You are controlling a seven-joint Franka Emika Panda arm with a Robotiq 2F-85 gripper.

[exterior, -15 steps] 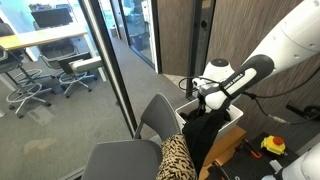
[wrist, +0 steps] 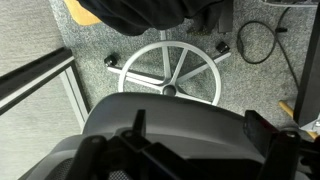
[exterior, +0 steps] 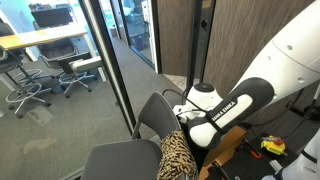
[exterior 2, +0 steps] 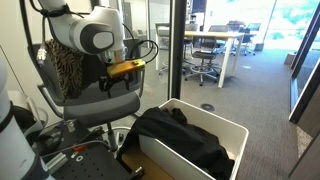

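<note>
In the wrist view my gripper stands open, its dark fingers spread wide with nothing between them. Below it lies the grey seat edge [wrist: 170, 105] of a chair, whose wheeled base [wrist: 172, 88] rests on the carpet. Draped on the chair is a leopard-print cloth [exterior: 177, 158], also visible at the chair back [exterior 2: 68, 62]. Exterior view 2 has the arm over the grey seat [exterior 2: 85, 110], left of a white bin [exterior 2: 238, 140]. Black cloth [exterior 2: 180, 138] lies in the bin and hangs over its near side. In exterior view 1 the fingertips cannot be made out.
A dark table [exterior 2: 85, 160] with tools on it stands near the arm's base. An emergency stop button [exterior: 273, 145] sits at the right. A dark post [exterior: 112, 65] rises beside the chair. Carpet [exterior: 60, 140] around the chair is open floor.
Over the last second my arm has swung away from the white bin and the black cloth toward the chair, coming nearer the camera in exterior view 1. The chair and leopard cloth have stayed put.
</note>
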